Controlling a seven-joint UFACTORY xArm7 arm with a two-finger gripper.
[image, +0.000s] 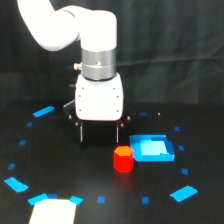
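My gripper (100, 136) hangs below the white hand, over the dark table, left of centre. Its two dark fingers stand apart, so it looks open, and nothing shows between them. A red block (124, 159) with a roughly six-sided outline rests on the table, lower in the picture and to the right of the fingers. Just right of that block is a blue square tray (168, 155) with a pale blue inside. The block appears close to the tray's left side; whether they touch cannot be told.
A cream square (53, 211) lies at the lower left, cut off by the picture's bottom edge. Flat blue strips (184, 193) and small blue marks are scattered on the black table. Bare surface stretches across the lower middle.
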